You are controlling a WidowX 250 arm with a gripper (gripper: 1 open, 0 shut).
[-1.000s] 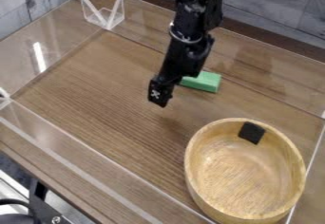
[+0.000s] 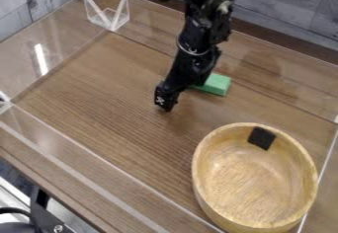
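Observation:
The black robot arm reaches down from the top centre. Its gripper (image 2: 180,91) is open, low over the wooden table, just left of and in front of a green block (image 2: 215,85). The block is partly hidden behind the arm; whether the gripper touches it I cannot tell.
A large beige round container (image 2: 255,203) with a black patch on its rim fills the lower right. A clear V-shaped plastic object (image 2: 109,16) stands at the back left. The left and centre of the table (image 2: 99,109) are otherwise clear.
The arm has shifted slightly since a second ago, with the gripper now a little closer beside the green block. The block looks about where it was.

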